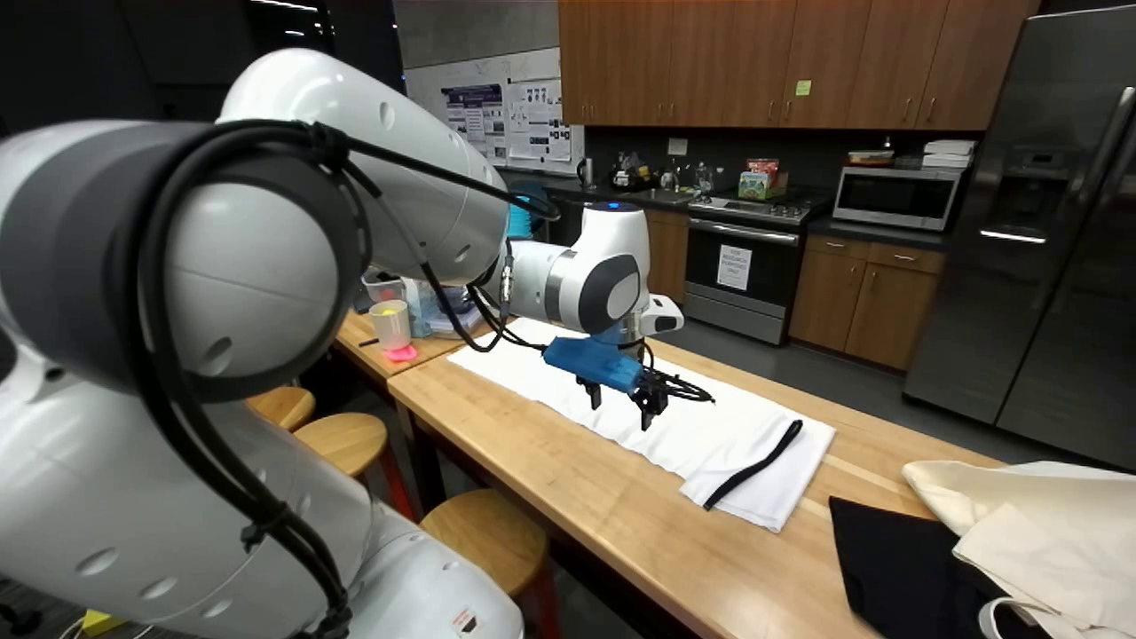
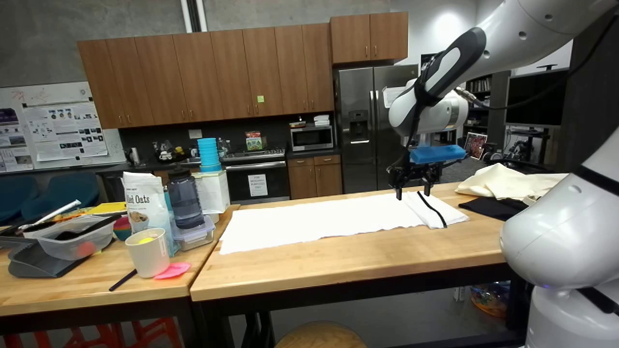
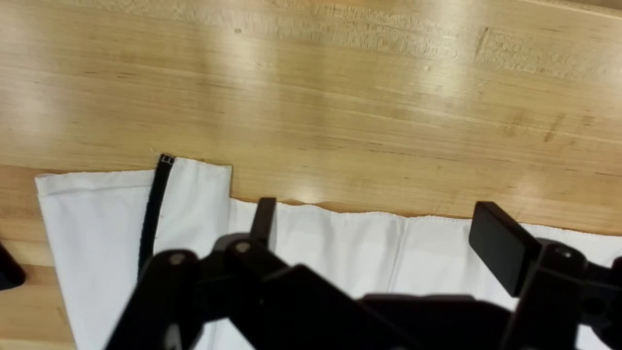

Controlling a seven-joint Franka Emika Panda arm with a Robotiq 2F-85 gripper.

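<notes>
A long white cloth (image 1: 554,389) lies spread along the wooden table, its near edge slightly wavy. At the end toward the fridge it is folded over, and a black strip (image 1: 753,465) crosses that folded part. Above the cloth hangs my gripper (image 1: 619,410), beneath its blue cover, pointing down. Its two fingers are wide apart in the wrist view, open with nothing between them. There, the cloth's edge (image 3: 373,215) runs across the gap below the gripper, and the folded part with the black strip (image 3: 152,213) lies left of it.
A black cloth (image 1: 905,564) and a heaped cream cloth (image 1: 1054,532) lie at the table's fridge end. On the adjoining table stand a cup (image 2: 148,255), an oats bag (image 2: 146,203) and bins. Bare tabletop (image 2: 348,252) runs along the white cloth's near side.
</notes>
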